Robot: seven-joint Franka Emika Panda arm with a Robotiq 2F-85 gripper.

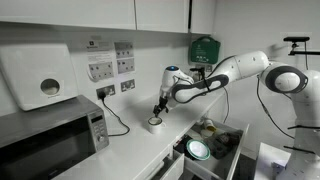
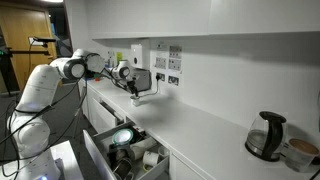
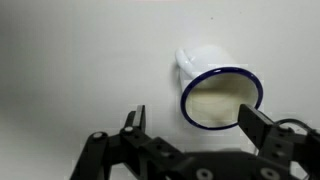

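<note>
A white mug with a dark blue rim (image 3: pixel 221 97) stands upright on the counter, and its inside looks empty in the wrist view. In exterior view 1 the same mug (image 1: pixel 155 125) is near the wall, right of the microwave. Just above it is my gripper (image 1: pixel 160 106), pointing down. The open fingers (image 3: pixel 135 119) show at the bottom of the wrist view, with nothing held between them. Exterior view 2 has the gripper (image 2: pixel 136 93) close over the mug (image 2: pixel 136 100) too.
An open drawer (image 1: pixel 228 153) below the counter holds a pan (image 1: pixel 197 150) and several dishes. A microwave (image 1: pixel 55 142) stands left of the mug. A kettle (image 2: pixel 266 136) sits at the counter's other end. The counter between is clear.
</note>
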